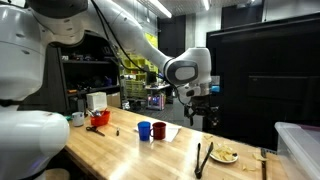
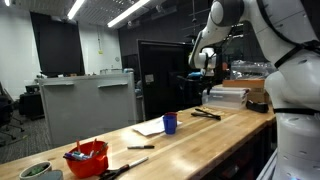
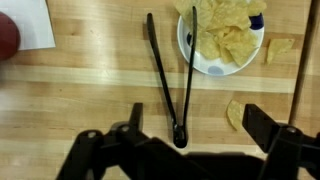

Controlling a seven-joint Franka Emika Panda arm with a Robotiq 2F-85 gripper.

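Black tongs lie spread in a narrow V on the wooden table, their hinge end toward me in the wrist view. Beside their far tips, to the right, sits a white bowl of yellow chips. One loose chip rests between the tongs and my right finger; another chip is right of the bowl. My gripper is open above the table, nothing between its fingers, with the tongs' hinge in the gap as seen from above. In the first exterior view, the gripper hangs over the hinge end of the tongs.
A blue cup and a dark red cup stand left of the tongs, near a white sheet. A red basket is at the table's far end. A translucent bin borders the right side.
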